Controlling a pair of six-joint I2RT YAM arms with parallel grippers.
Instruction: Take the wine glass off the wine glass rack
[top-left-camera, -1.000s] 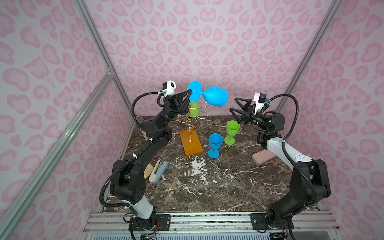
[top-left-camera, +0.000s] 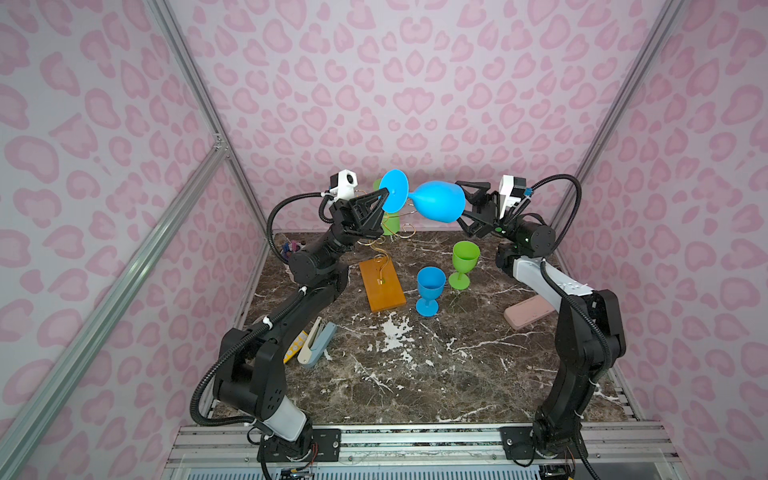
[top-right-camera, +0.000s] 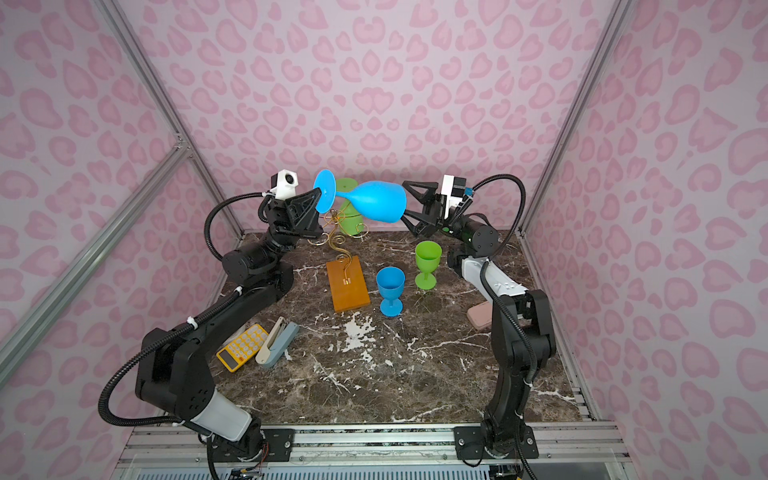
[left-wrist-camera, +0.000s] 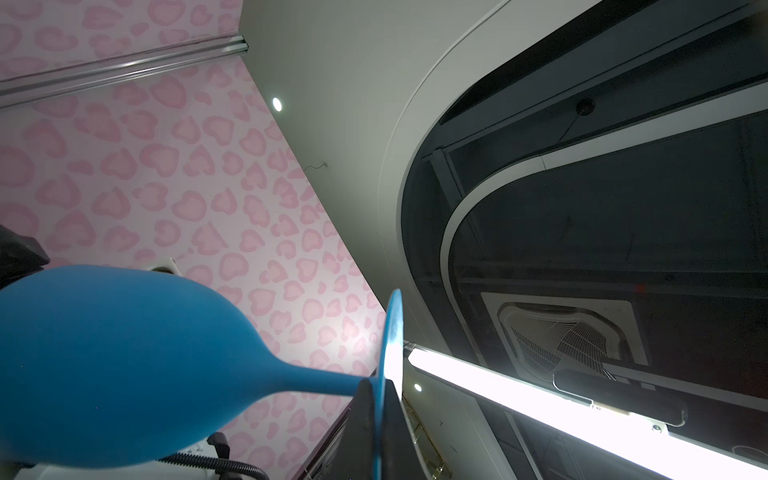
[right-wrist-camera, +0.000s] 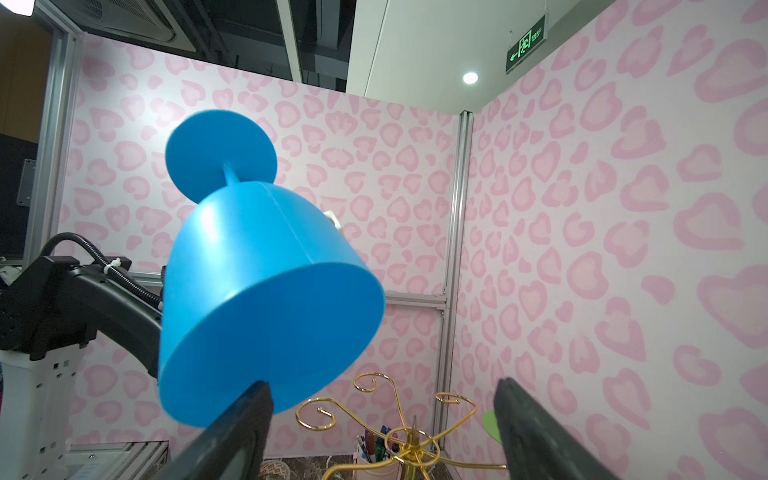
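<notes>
A blue wine glass (top-left-camera: 436, 200) hangs sideways in the air above the gold rack (right-wrist-camera: 412, 448). My left gripper (top-left-camera: 377, 206) is shut on its flat foot, seen edge-on between the fingers in the left wrist view. At the bowl's mouth is my right gripper (top-right-camera: 412, 210), open, with its fingers around the rim's end; in the right wrist view the blurred fingertips sit low on either side, the rim near the left one. Whether they touch it cannot be told.
A green glass hangs on the rack behind. Below stand a blue goblet (top-left-camera: 429, 288) and a green goblet (top-left-camera: 464, 260). A calculator (top-right-camera: 241, 346), stapler (top-right-camera: 277, 344) and pink case (top-left-camera: 528, 312) lie on the marble top.
My right gripper has risen and moved left to the glass's mouth. My left gripper and the blue glass have shifted slightly toward the front.
</notes>
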